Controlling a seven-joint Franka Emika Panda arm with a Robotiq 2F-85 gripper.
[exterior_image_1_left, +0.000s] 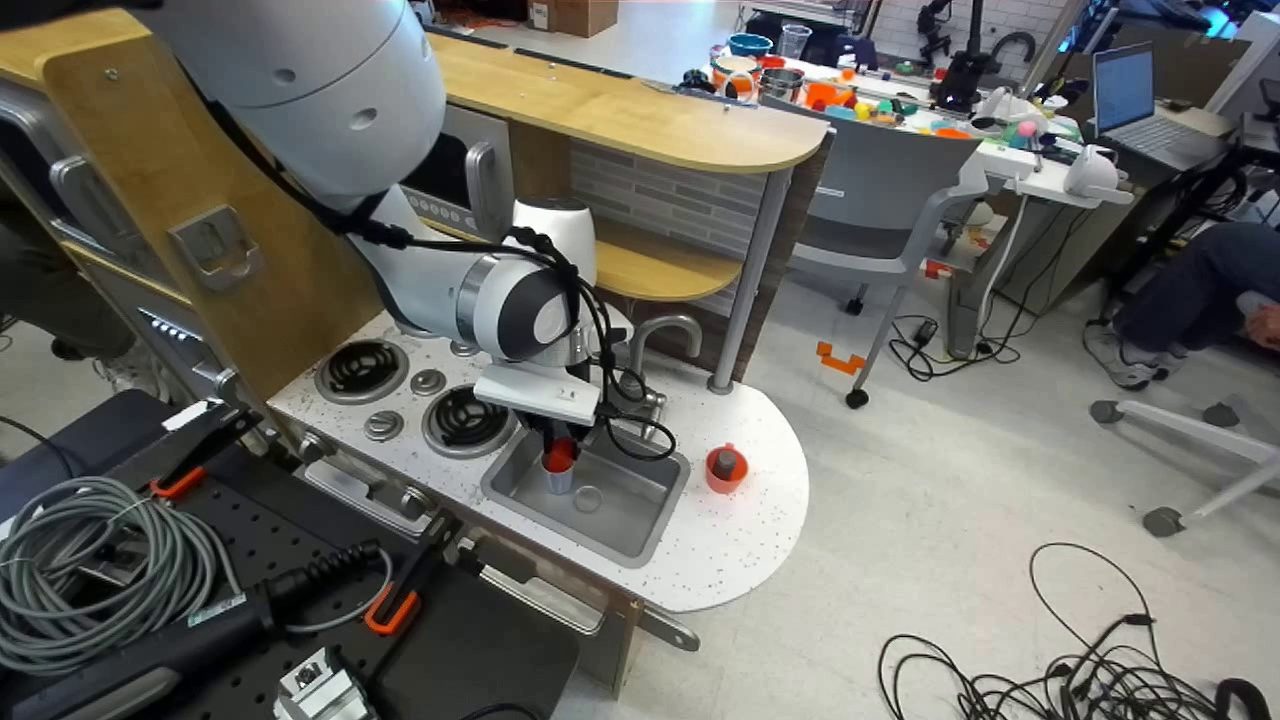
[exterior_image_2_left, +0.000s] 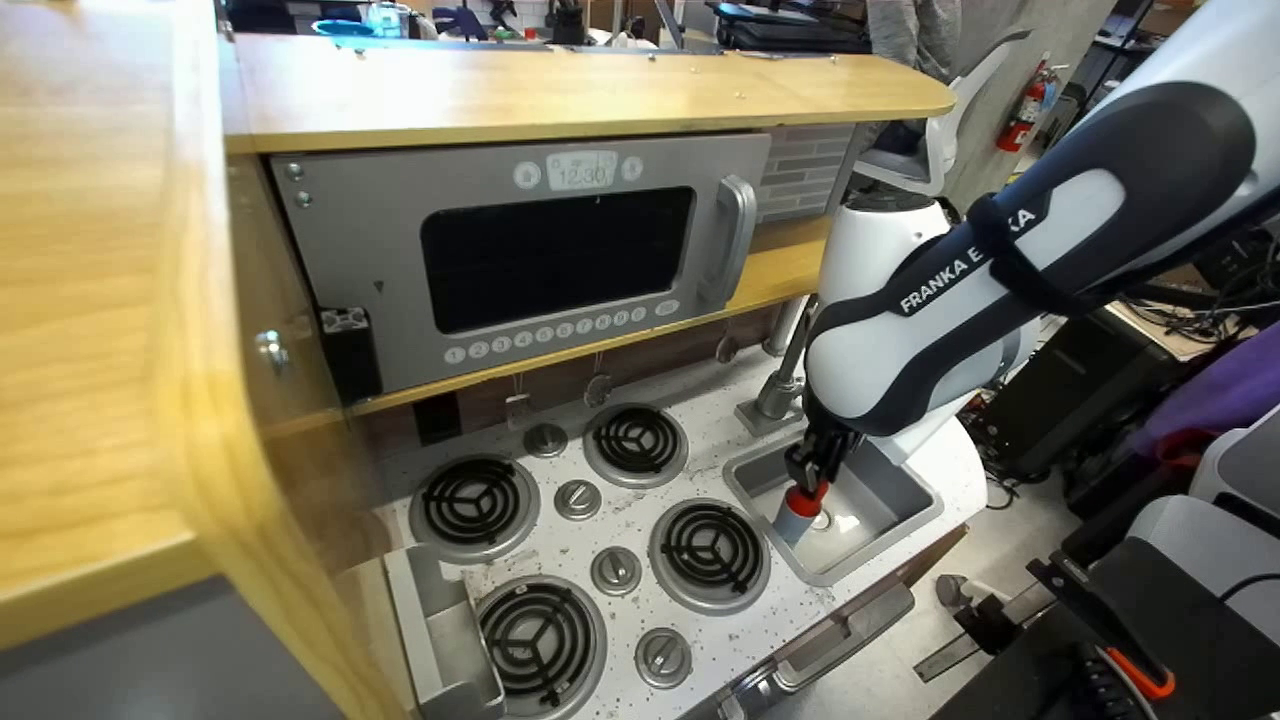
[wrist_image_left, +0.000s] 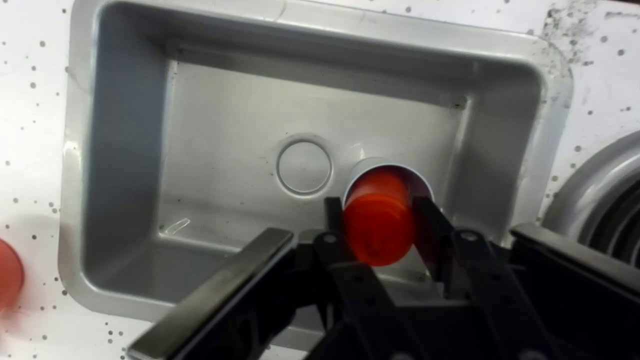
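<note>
In the wrist view, a red cylindrical object stands with its lower part inside a light grey cup. The cup rests in the grey sink, beside the round drain. My gripper is shut on the upper part of the red object, one black finger on either side. From the second exterior view, the gripper reaches down into the sink, and the cup shows below the red piece. The first exterior view has the same red piece partly behind the fingers.
An orange-red cup with something dark in it stands on the counter to the right of the sink. The faucet rises behind the sink. Stove burners lie on the other side. Much of the sink floor is bare.
</note>
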